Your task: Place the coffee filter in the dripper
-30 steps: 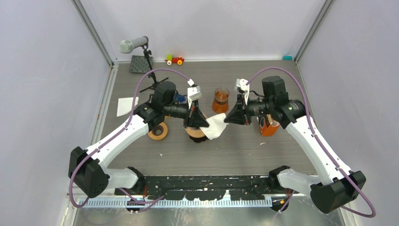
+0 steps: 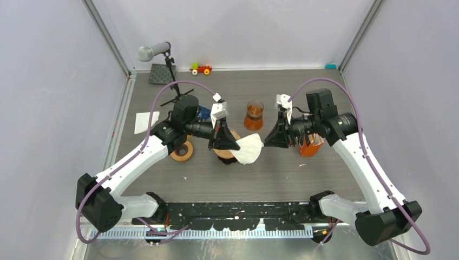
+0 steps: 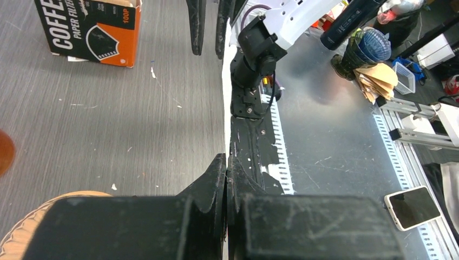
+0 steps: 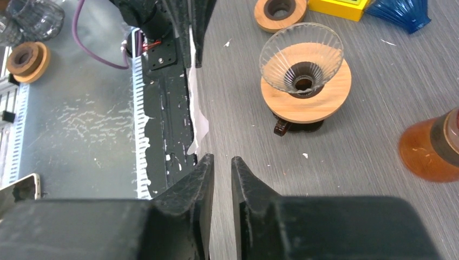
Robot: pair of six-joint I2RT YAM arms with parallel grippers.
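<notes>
A white coffee filter (image 2: 247, 149) is pinched by my left gripper (image 2: 231, 145); in the left wrist view it shows edge-on as a thin strip (image 3: 227, 108) rising from the shut fingertips. My right gripper (image 2: 266, 144) stands just right of the filter, apart from it, its fingertips parted with nothing between them (image 4: 222, 162). The dripper, a clear ribbed cone (image 4: 300, 57) on a wooden ring (image 4: 308, 105), shows in the right wrist view; from above it lies mostly hidden under my left gripper and the filter.
An orange glass carafe (image 2: 254, 120) stands behind. A coffee filter box (image 2: 307, 149) sits to the right, a wooden ring (image 2: 182, 156) to the left, with a microphone stand (image 2: 157, 51) at the back left. The front middle of the table is fairly clear.
My right gripper has drawn back slightly to the right, away from the filter's edge. My left gripper and the filter have shifted slightly, the filter's lower edge hanging a little lower.
</notes>
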